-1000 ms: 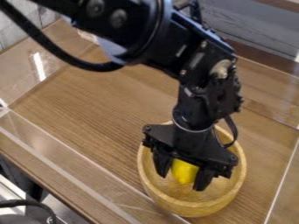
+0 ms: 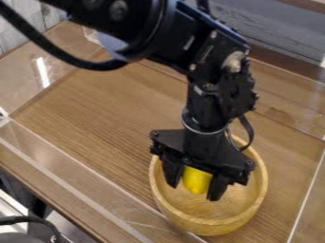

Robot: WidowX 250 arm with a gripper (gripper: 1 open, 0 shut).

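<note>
My black gripper [image 2: 196, 175] is over a round pale-yellow wooden bowl [image 2: 214, 220] at the lower right, its fingers shut on a yellow object [image 2: 197, 178] inside or just above the bowl. The fingers and wrist hide much of the object and the back of the bowl, so its shape is unclear.
A wooden tabletop [image 2: 95, 114] is bare to the left of the bowl and behind it. Clear strips run along the table's edges. A black cable lies at the lower left beyond the edge.
My gripper has shifted slightly left and up with the yellow object between its fingers. The bowl stays in about the same place.
</note>
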